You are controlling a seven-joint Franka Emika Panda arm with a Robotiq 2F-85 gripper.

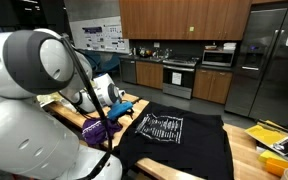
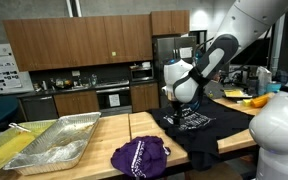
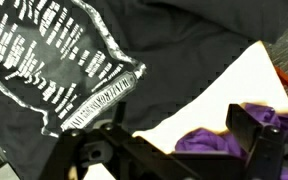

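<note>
A black shirt with a white print lies spread on the wooden table, its cloth filling the middle in exterior view 1. In the wrist view, the white print is at the upper left. A crumpled purple cloth rests to the left of the shirt in exterior view 2; part of that purple cloth shows between the fingers' sides at the bottom of the wrist view. My gripper stands open above the shirt's edge and the bare table, holding nothing. In exterior view 2, the gripper is over the shirt's left side.
A grey tray sits at the left of the table. Yellow items lie at the far right side. Bare wood shows between the tray and the shirt.
</note>
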